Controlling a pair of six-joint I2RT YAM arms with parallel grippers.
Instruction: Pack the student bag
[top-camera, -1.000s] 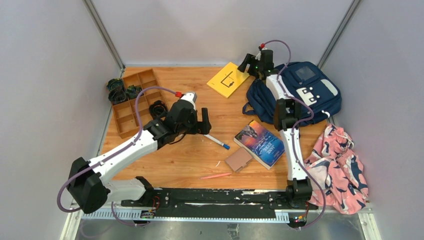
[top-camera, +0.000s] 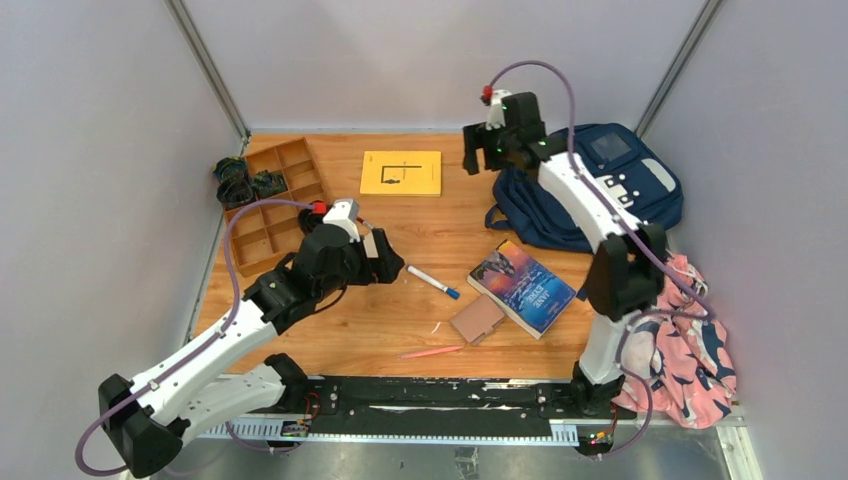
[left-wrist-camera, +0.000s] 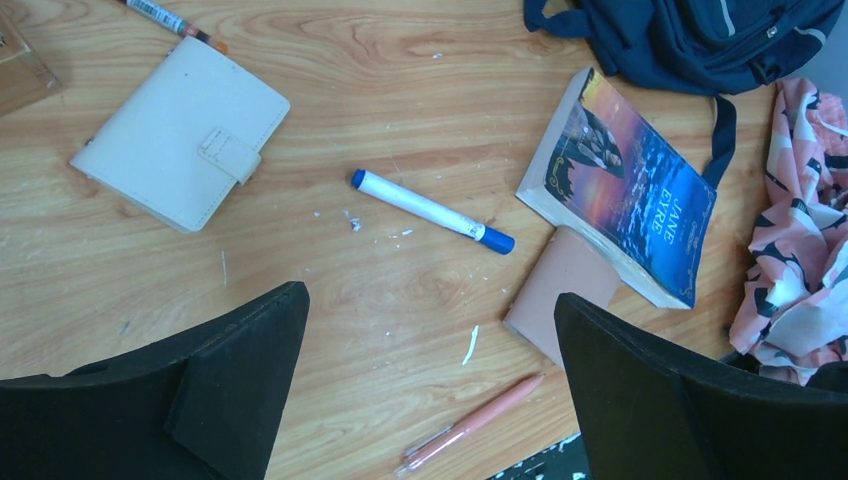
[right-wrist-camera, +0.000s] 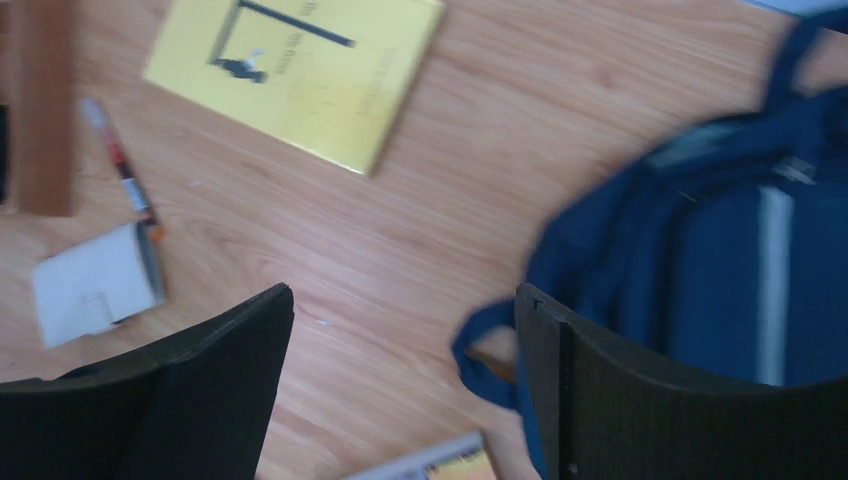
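The dark blue bag (top-camera: 635, 190) lies at the back right, a strap toward the middle. Flat at the back of the table is the yellow book (top-camera: 401, 173). My right gripper (top-camera: 472, 150) stands open and empty between that book and the bag, raised above the table. Over the left-middle hangs my left gripper (top-camera: 385, 258), also open and empty. In the left wrist view, a white notebook (left-wrist-camera: 190, 130), a blue-capped marker (left-wrist-camera: 433, 211), the Jane Eyre book (left-wrist-camera: 625, 190), a brown card holder (left-wrist-camera: 565, 285) and a pink pen (left-wrist-camera: 475, 422) lie on the table.
A wooden compartment tray (top-camera: 258, 240) with dark cables stands at the left edge. Pink patterned cloth (top-camera: 690, 355) lies heaped at the front right. A thin dark-and-orange pen (right-wrist-camera: 125, 170) lies beside the white notebook. Tabletop with a marker, a notebook and a book on it stretches across the middle.
The yellow book has moved left and now lies squarely; my right gripper, which was at its edge, is now raised clear of it. My left gripper has shifted a little left.
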